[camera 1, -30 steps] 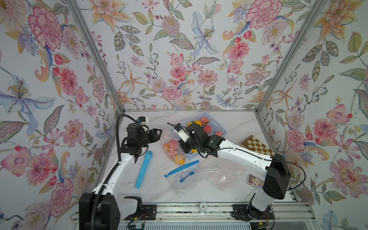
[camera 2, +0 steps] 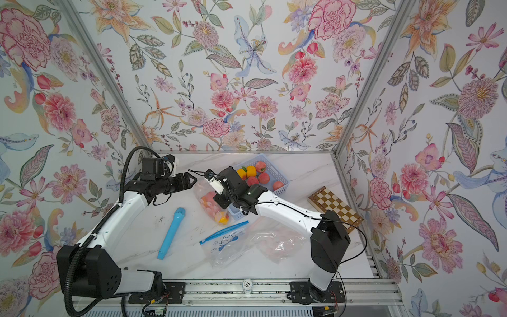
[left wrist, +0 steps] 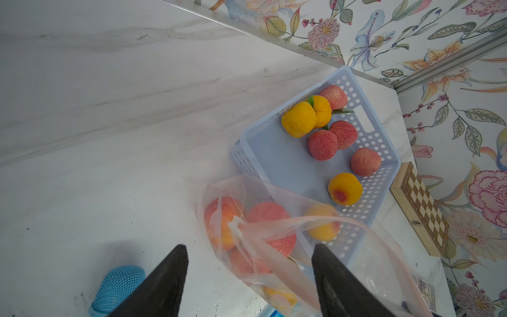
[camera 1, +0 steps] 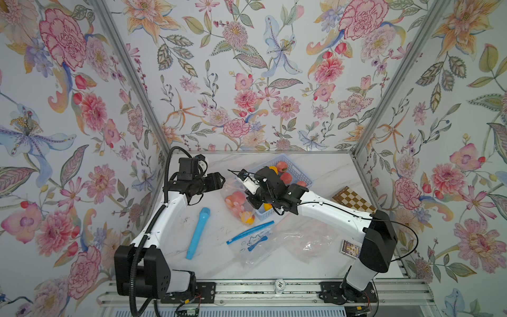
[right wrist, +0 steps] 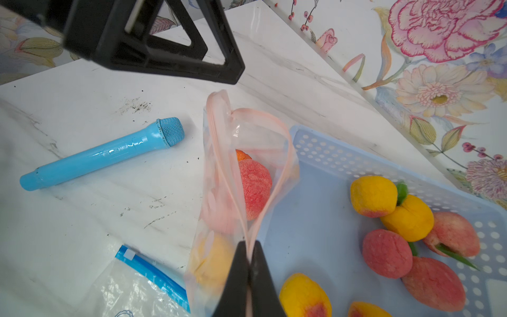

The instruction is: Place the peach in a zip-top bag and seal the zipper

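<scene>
The zip top bag (right wrist: 205,211), clear with a pinkish zipper edge, hangs with several peaches inside, one a red peach (right wrist: 255,187). My right gripper is shut on its zipper edge, at the near side of the mouth. Beyond those fingers the two zipper strips part into a loop, so the far part of the mouth gapes. My left gripper is open, pointing toward the bag from the left, with nothing held; the bag (left wrist: 261,237) lies ahead in its view. From the right wrist, the left fingers (right wrist: 211,66) show beyond the bag's far end.
A blue basket (left wrist: 274,113) of yellow and red fruit stands right beside the bag. Another bag with a blue zipper (right wrist: 153,277) lies flat in front, and clear plastic (camera 1: 311,240) to its right. A blue microphone (right wrist: 105,153) lies left; a chessboard (camera 1: 351,199), right.
My left arm has shifted toward the back of the table, its gripper a little farther back and slightly right. The right arm and the bag look nearly unchanged.
</scene>
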